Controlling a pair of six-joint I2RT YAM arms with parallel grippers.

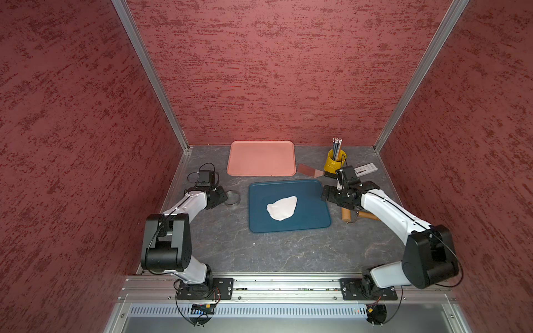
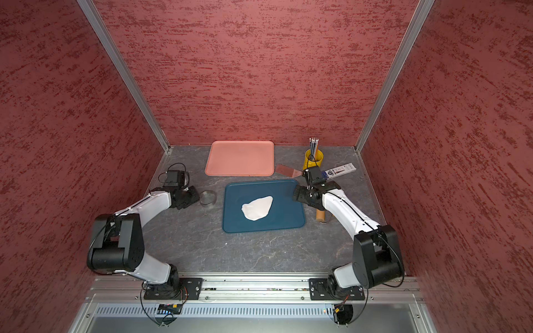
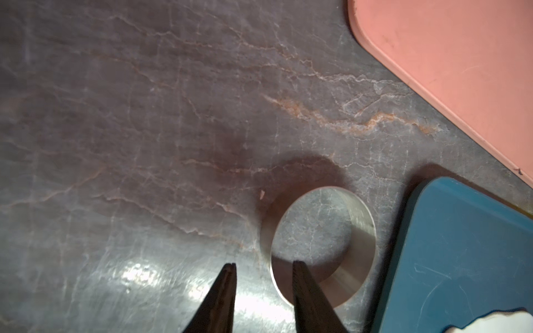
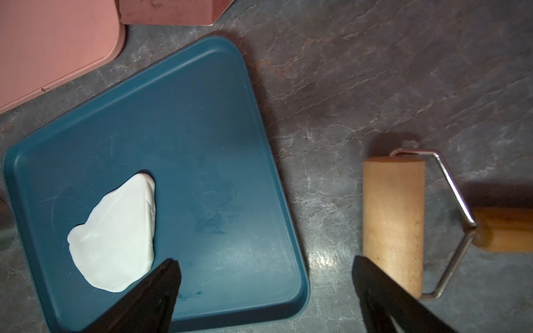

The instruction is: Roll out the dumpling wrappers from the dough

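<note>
Flattened white dough [image 1: 282, 208] lies near the middle of the blue tray [image 1: 261, 191]. To the tray's left, a round metal cutter [image 3: 363, 238] stands on the counter. My left gripper is above the counter by the cutter, its fingers parted and nothing between them; one fingertip overlaps the cutter's near rim in the left wrist view. Over the tray's right edge hangs my right gripper, wide open and empty. A wooden roller [image 4: 393, 222] with a wire frame and wooden handle [image 4: 505, 228] rests right of the tray, near the right fingers.
A pink tray [image 1: 261, 158] lies behind the blue one. At the back right are a spatula [image 1: 308, 170], a yellow cup [image 1: 333, 162] of sticks and a white packet [image 1: 365, 169]. The front counter is clear.
</note>
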